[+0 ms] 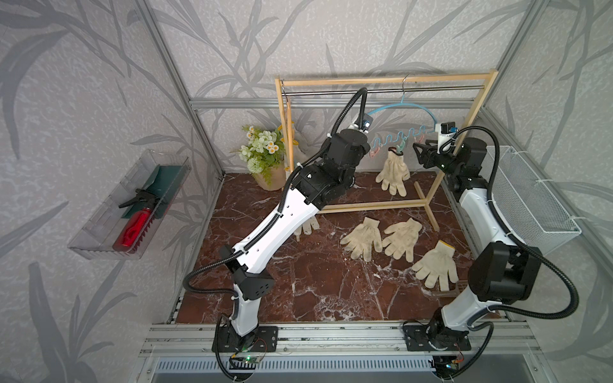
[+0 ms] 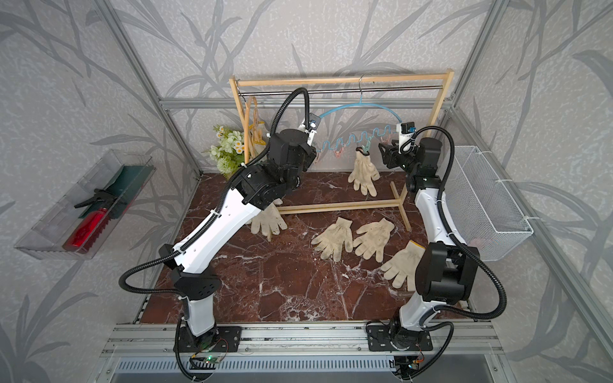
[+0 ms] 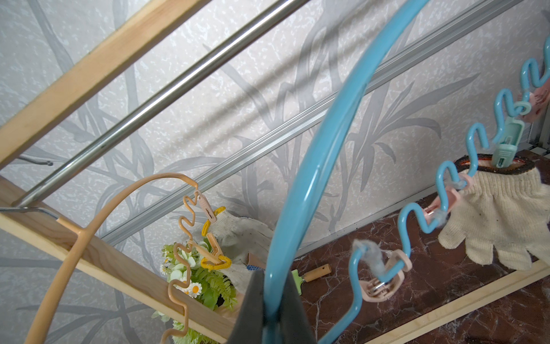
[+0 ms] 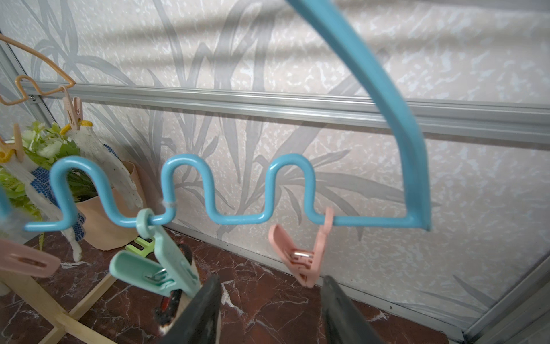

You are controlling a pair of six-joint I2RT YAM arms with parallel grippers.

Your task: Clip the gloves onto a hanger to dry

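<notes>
The blue hanger (image 1: 402,105) hangs on the rack, carrying a cream glove (image 1: 392,169) under a mint clip (image 4: 169,263). My left gripper is shut on the hanger's left arc. My right gripper stands apart at the hanger's right part, with nothing between its parted fingers, just below and in front of a pink clip (image 4: 312,258). Loose gloves (image 2: 332,239) lie on the marble table in front of the rack.
The wooden rack (image 1: 376,206) spans the back, with a tan hanger (image 3: 86,235) and flowers (image 1: 254,162) at its left. A white mesh basket (image 2: 488,191) stands on the right and a clear bin (image 1: 95,236) on the left.
</notes>
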